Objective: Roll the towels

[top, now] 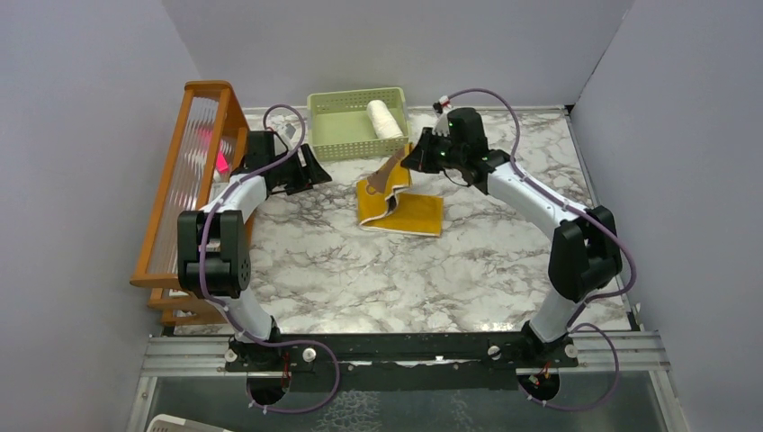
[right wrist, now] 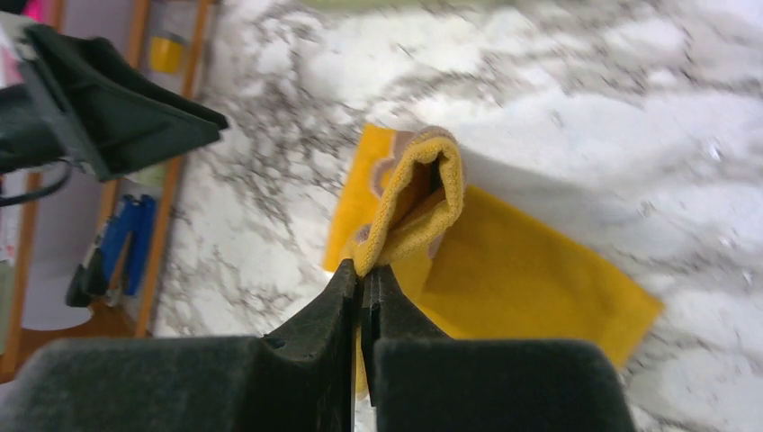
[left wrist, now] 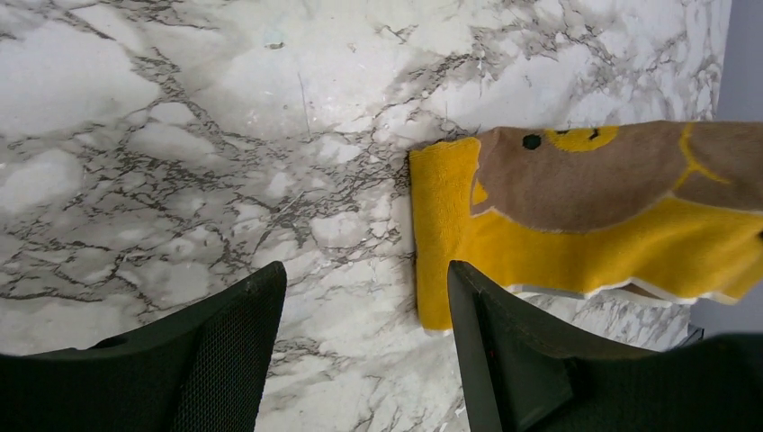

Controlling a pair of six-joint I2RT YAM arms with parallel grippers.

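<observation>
A yellow towel with a brown animal print [top: 417, 215] lies folded in the middle of the table. My right gripper [top: 408, 164] is shut on a thin fold of it, lifting that end up and over to the left; in the right wrist view the raised towel edge [right wrist: 423, 202] rises from between the fingertips. The towel's lower layer stays flat beneath. Left of the towel, my left gripper [top: 324, 183] stands apart from it. Its fingers [left wrist: 225, 342] are spread, with only bare table between them; part of the printed towel [left wrist: 576, 180] shows beyond.
A green basket [top: 324, 128] with a white rolled towel [top: 383, 120] in it stands at the back. A wooden rack [top: 173, 180] runs along the left side. The front and right of the table are clear.
</observation>
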